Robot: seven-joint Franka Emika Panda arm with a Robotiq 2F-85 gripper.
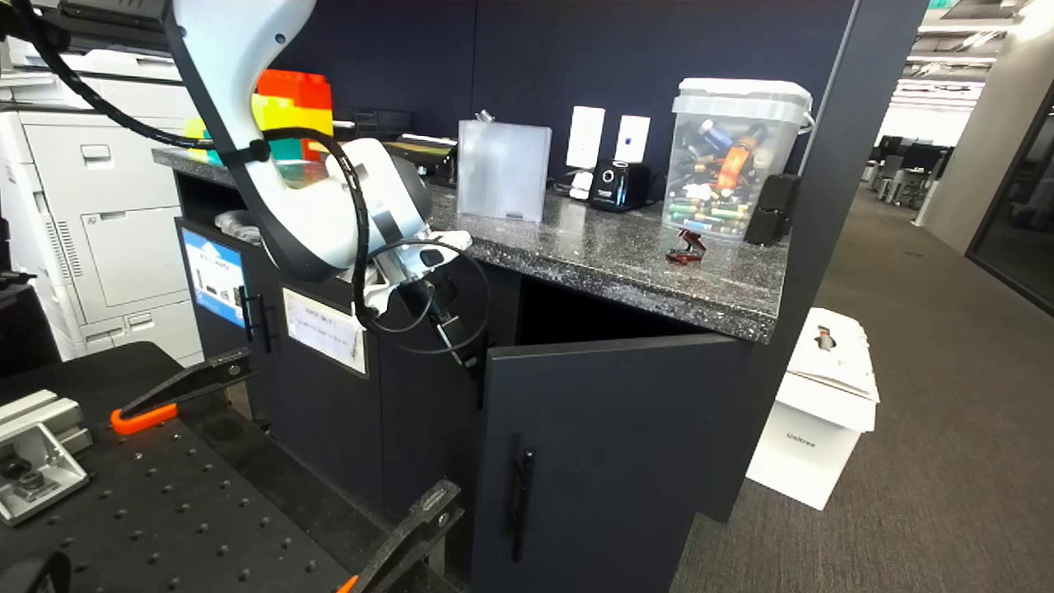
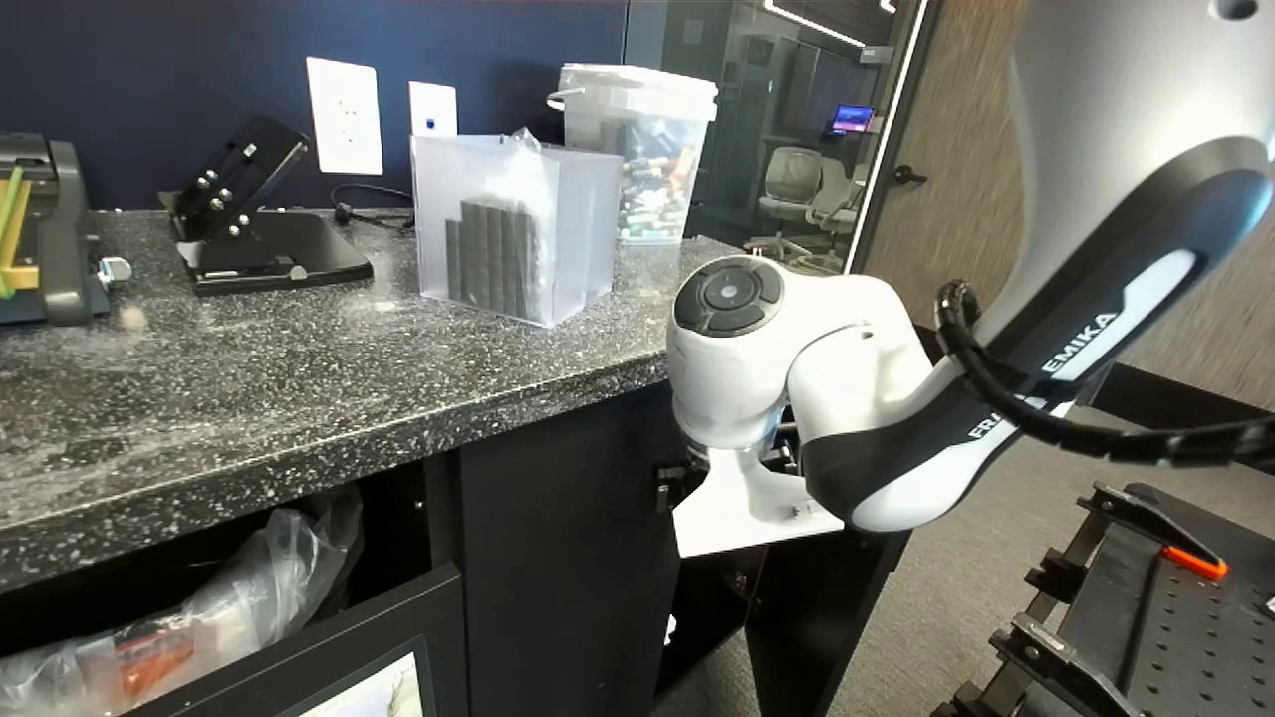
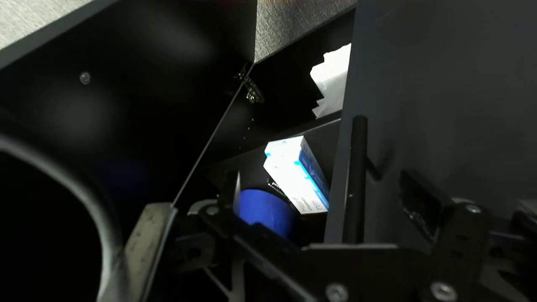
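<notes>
A dark cabinet door (image 1: 603,445) stands partly open, its black bar handle (image 1: 524,504) on the outer face. My gripper (image 1: 466,354) hangs below the counter edge, left of that door and close to the neighbouring shut door's handle (image 1: 482,367). In the wrist view my gripper is open and no object is held. The neighbouring shut door's handle (image 3: 357,176) appears between its fingers, though contact cannot be made out. Inside the cabinet are a white and blue box (image 3: 297,176) and a blue round object (image 3: 264,209). The second exterior view hides the fingers behind the arm.
Above runs the speckled counter (image 1: 613,257), holding a translucent box (image 1: 504,170), a bucket of batteries (image 1: 736,158) and a small dark red object (image 1: 688,247). A perforated black table (image 1: 198,514) with clamps lies in front. A white carton (image 1: 815,410) stands on the floor at right.
</notes>
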